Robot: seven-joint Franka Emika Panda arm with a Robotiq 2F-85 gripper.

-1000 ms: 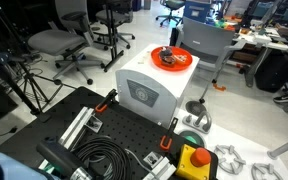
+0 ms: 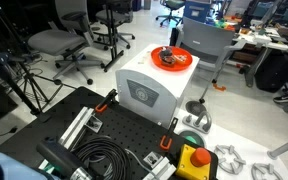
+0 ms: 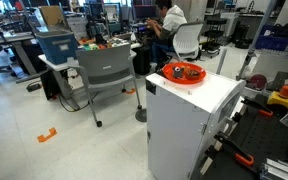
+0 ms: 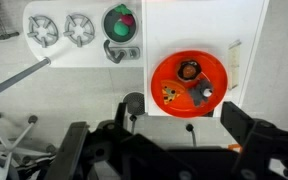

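Note:
A round red plate (image 4: 189,84) rests on a white tabletop (image 4: 166,25), to the right of the middle of the wrist view. On it lie a brown doughnut-like ring (image 4: 189,70), a small pizza slice (image 4: 170,92) and a grey toy piece (image 4: 200,92). The same plate (image 3: 165,70) shows in exterior view 2, and in exterior view 1. My gripper hangs above, its dark fingers spread wide along the bottom of the wrist view. Nothing shows between them. Neither exterior view shows the gripper clearly.
Left of the plate, a toy stove top (image 4: 65,52) has two burners and a sink (image 4: 110,22) holding red and green pieces, with a grey faucet (image 4: 120,52). A grey chair (image 3: 107,78) stands beside the white cabinet (image 3: 174,125). Open floor lies left of it.

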